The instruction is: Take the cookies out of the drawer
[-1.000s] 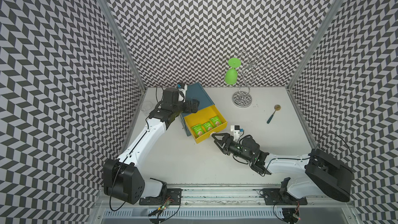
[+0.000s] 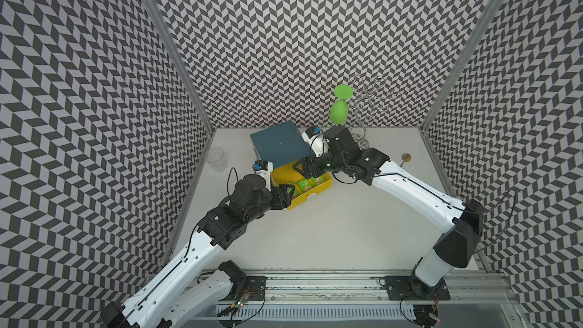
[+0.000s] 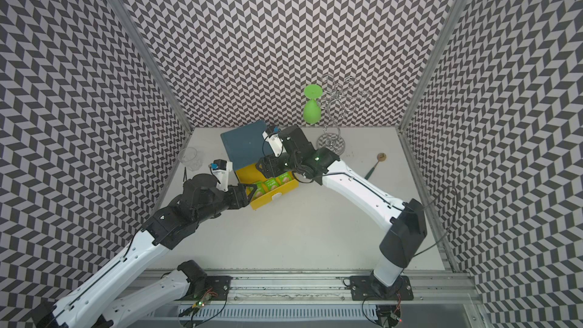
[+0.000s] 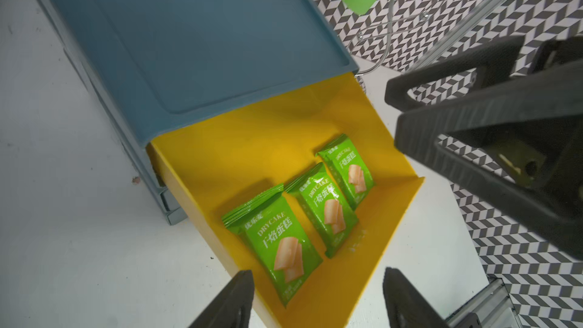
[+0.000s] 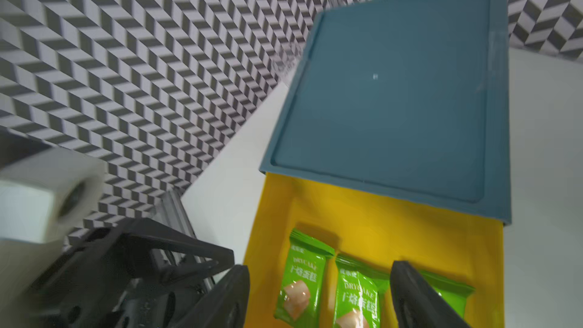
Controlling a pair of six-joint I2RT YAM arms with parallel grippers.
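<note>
The yellow drawer (image 4: 261,133) is pulled out of the teal box (image 4: 200,36). Three green cookie packets lie inside in a row: a near one (image 4: 273,243), a middle one (image 4: 322,206) and a far one (image 4: 347,170). My left gripper is over the left end of the drawer, its fingers apart near the near packet, holding nothing. My right gripper is above the drawer's right part, open with nothing between its fingers; in the top left view it partly covers the drawer.
At the back right stands a wire rack with a green hanging object (image 2: 339,111). A spoon (image 2: 406,158) lies on the right, and a clear glass (image 2: 216,159) on the left. The front of the table is clear.
My right gripper has risen from in front of the drawer to over it. My left gripper has moved from the box toward the front, to the drawer's left end.
</note>
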